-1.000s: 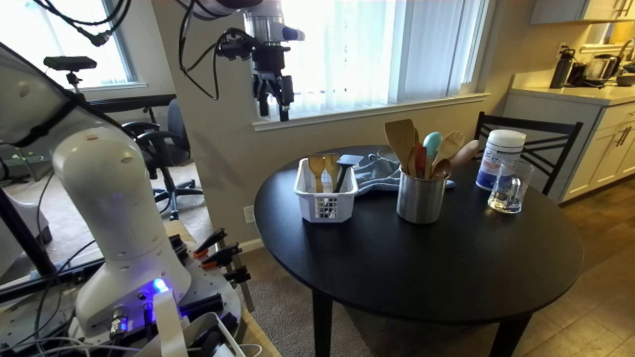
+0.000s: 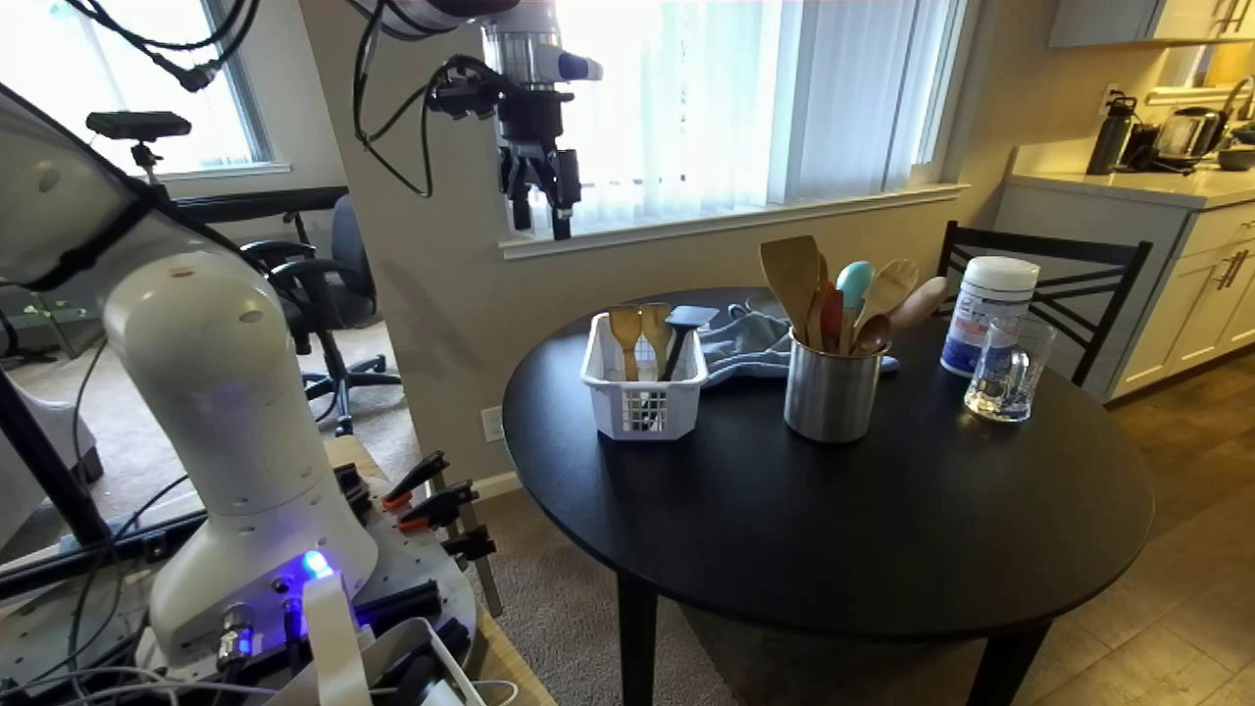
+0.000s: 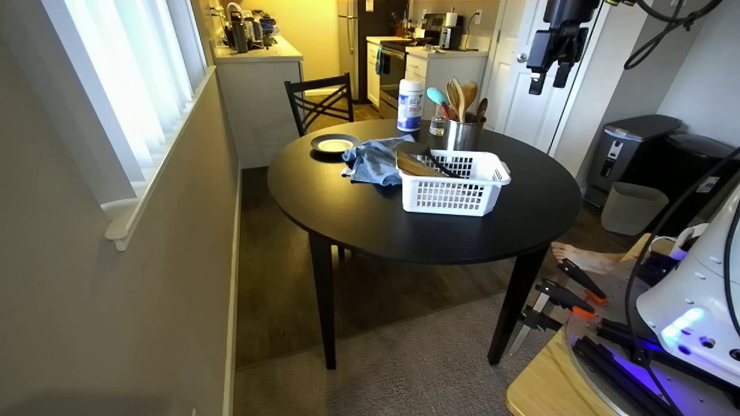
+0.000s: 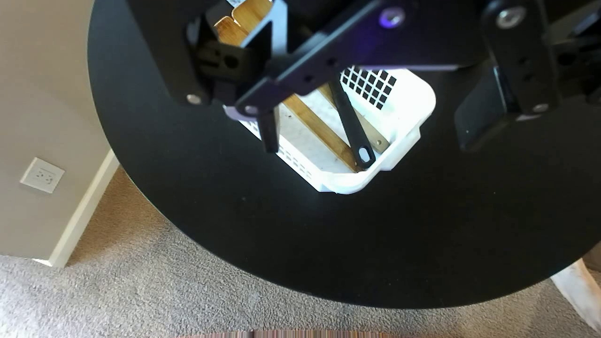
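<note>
High above the table's left side, my gripper (image 2: 542,222) hangs with its fingers spread and nothing between them. The same wide gap shows in the wrist view, where the gripper partly covers a white basket (image 4: 403,147) far below. In that basket (image 2: 643,414) lean two wooden utensils (image 2: 626,337) and a black-handled spatula (image 2: 678,337). To its right stands a metal canister (image 2: 829,394) full of wooden and coloured utensils. A blue-grey cloth (image 3: 378,160) lies crumpled behind the basket.
A glass mug (image 2: 1002,375) and a white wipes tub (image 2: 994,294) stand at the table's far right. A plate (image 3: 335,144) rests near the cloth. The front of the black table (image 2: 859,535) is bare. A chair (image 3: 320,104) stands behind it.
</note>
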